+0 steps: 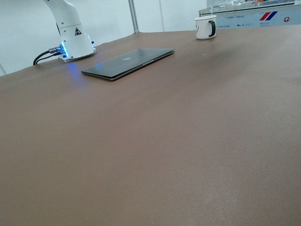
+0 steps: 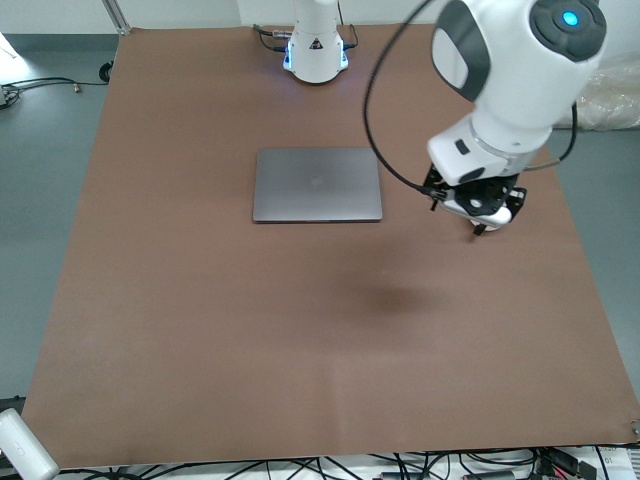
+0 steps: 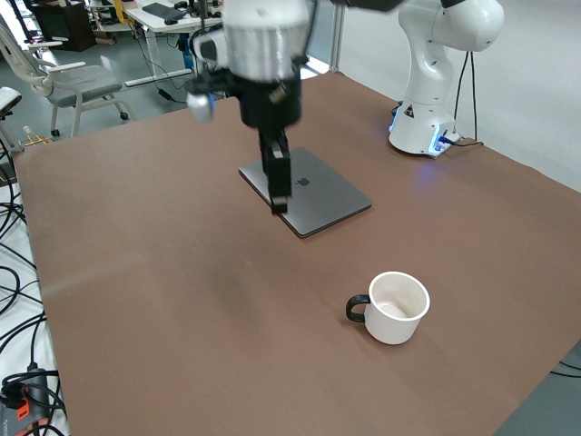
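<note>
A closed grey laptop point(image 2: 316, 184) lies flat on the brown table point(image 2: 320, 330). A white mug with a black handle point(image 1: 205, 28) stands upright apart from it; in the left view the arm's head mostly hides it. My black gripper point(image 3: 278, 202) hangs from the arm, over the laptop as the right view shows it; in the left view the gripper point(image 2: 478, 226) is over the mug's place. I cannot tell whether it is open or shut.
The arm's white base point(image 2: 316, 50) stands on the table's back edge. Cables and equipment run along the front edge. Most of the tabletop is bare.
</note>
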